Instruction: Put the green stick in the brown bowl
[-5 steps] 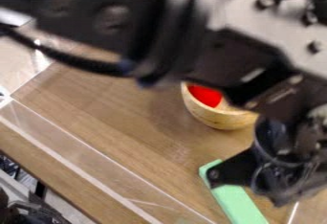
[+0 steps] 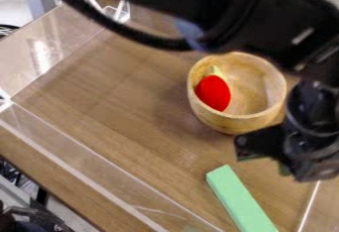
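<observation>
The green stick (image 2: pixel 241 198) lies on the wooden table near the front, its lower end cut off by the frame edge. Beyond it sits the brown bowl (image 2: pixel 228 123), upright, with a red object inside. My gripper (image 2: pixel 273 157) is dark and hangs at the right, between bowl and stick in the picture. It appears apart from the stick, above its far end and to the right. The gap between its fingers is not clear, and I see nothing green at them.
Inside the bowl, the red object (image 2: pixel 213 92) has a yellowish top. My dark arm covers the upper right. A clear raised edge (image 2: pixel 82 176) runs along the table's left side. Bare table (image 2: pixel 119 102) stretches left of the bowl.
My gripper missed the green stick, and its fingers closed on nothing. My arm and gripper have moved up and to the right, away from the stick, uncovering more of the bowl and its red object. Stick and bowl stay where they were.
</observation>
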